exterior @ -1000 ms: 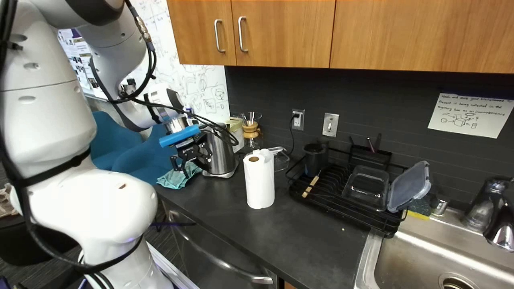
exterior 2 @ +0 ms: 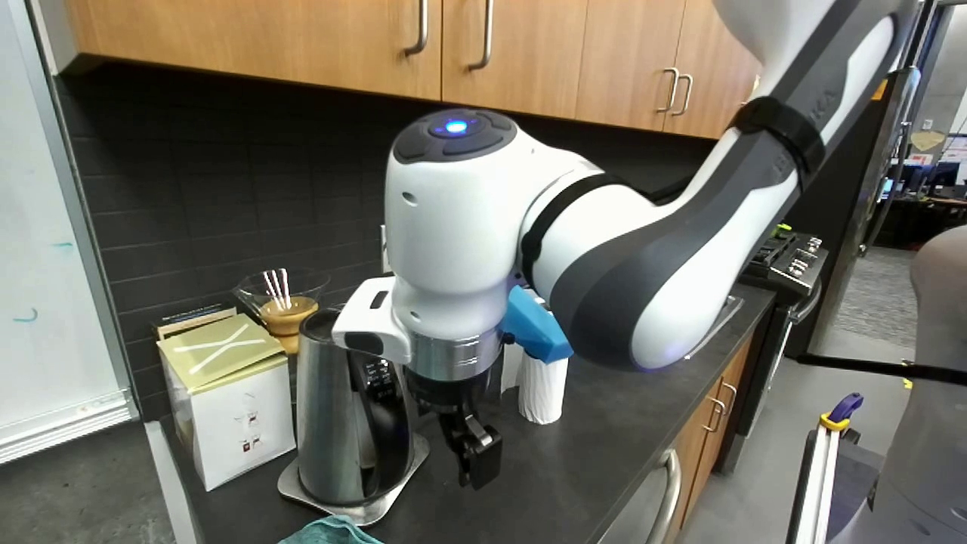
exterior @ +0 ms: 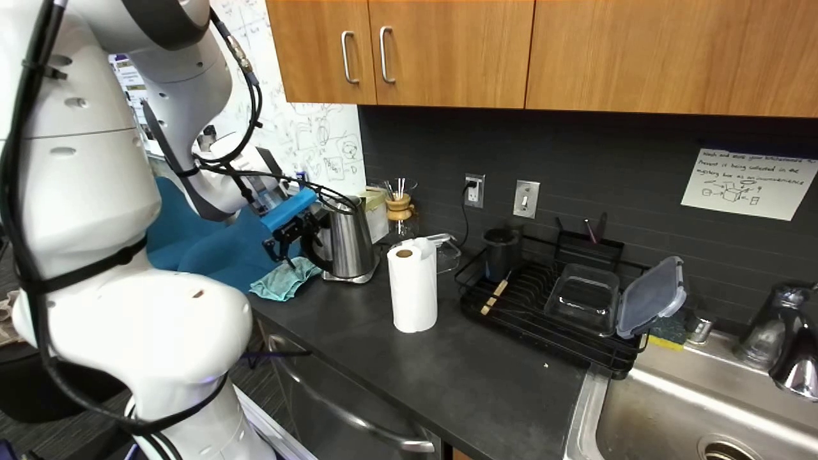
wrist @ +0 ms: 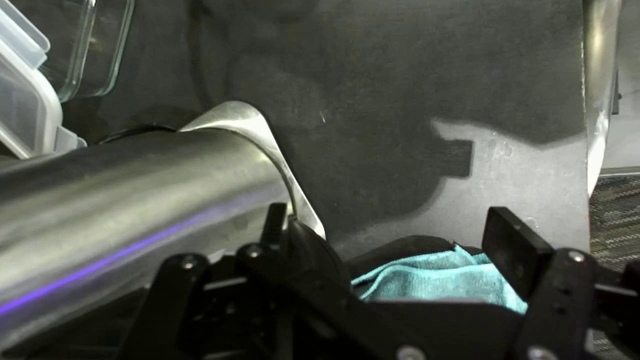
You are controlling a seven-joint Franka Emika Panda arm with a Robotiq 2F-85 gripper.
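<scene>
My gripper is open, its black fingers (wrist: 516,252) wide apart with no held object showing between them. A steel kettle (exterior: 350,245) with a black handle stands upright on its base (wrist: 246,117). In the wrist view the kettle's body lies at the left, and its dark handle side (wrist: 315,252) is close to the left finger; whether they touch I cannot tell. Exterior view 1 has the gripper (exterior: 282,253) just left of the kettle. A crumpled teal cloth (wrist: 432,279) lies on the counter below, seen through the gap between the fingers.
A paper towel roll (exterior: 414,287) stands right of the kettle. Beyond it are a black dish rack (exterior: 529,333) and the sink (exterior: 652,406). A white box (exterior 2: 231,421) and a glass coffee maker (exterior: 400,207) sit behind the kettle. The front counter (exterior: 460,383) is clear.
Seen in exterior view 1, the gripper has shifted slightly left and turned, and now appears more edge-on beside the kettle's handle. The upper arm has swung a little right. Kettle and cloth look unmoved.
</scene>
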